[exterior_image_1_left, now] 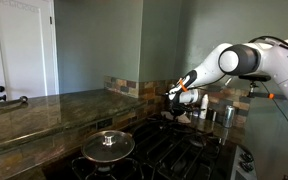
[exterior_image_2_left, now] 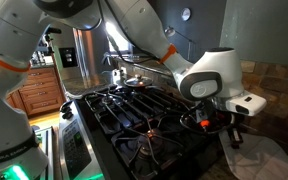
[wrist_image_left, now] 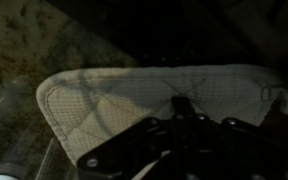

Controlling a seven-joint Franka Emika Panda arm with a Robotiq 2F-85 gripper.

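Observation:
A pale quilted cloth [wrist_image_left: 119, 100], perhaps a pot holder, spans the middle of the wrist view. In exterior view 2 it appears as a light cloth [exterior_image_2_left: 262, 158] flat on the counter at the right. My gripper is shut, its fingertips over the cloth in the wrist view. Whether a fold of cloth is pinched between them cannot be made out. In exterior view 2 the gripper [exterior_image_2_left: 234, 141] is low, at the cloth's near left edge. Exterior view 1 shows the hand [exterior_image_1_left: 187, 97] at the far end of the stove.
The black stove grates [exterior_image_2_left: 144, 120] lie beside the gripper. A lidded pan [exterior_image_1_left: 108, 146] sits on the stove's near end. Bottles and a metal canister [exterior_image_1_left: 228, 116] stand by the tiled wall. The long counter [exterior_image_1_left: 54, 115] on the left is mostly clear.

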